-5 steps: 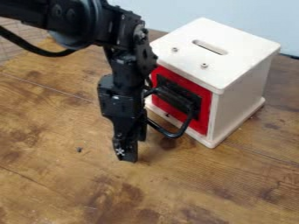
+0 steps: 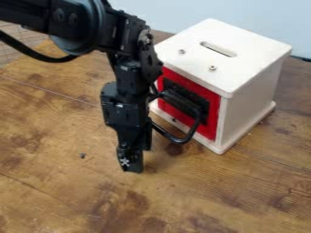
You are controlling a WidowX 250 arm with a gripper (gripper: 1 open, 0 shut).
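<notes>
A white wooden box (image 2: 243, 73) stands at the right, with a slot and screws on top and a red front panel (image 2: 209, 123) bearing a dark fitting. My black gripper (image 2: 133, 157) points down just left of the box, its tip low near the wooden table. Whether it is open or shut, or holds anything, is hard to make out. A black U-shaped handle sticks out from the dark fitting on the red panel.
The wooden table (image 2: 61, 173) is clear to the left and in front. A pale wall stands behind the box, and a small dark speck lies left of the gripper.
The gripper has shifted very slightly downward; otherwise the scene looks the same.
</notes>
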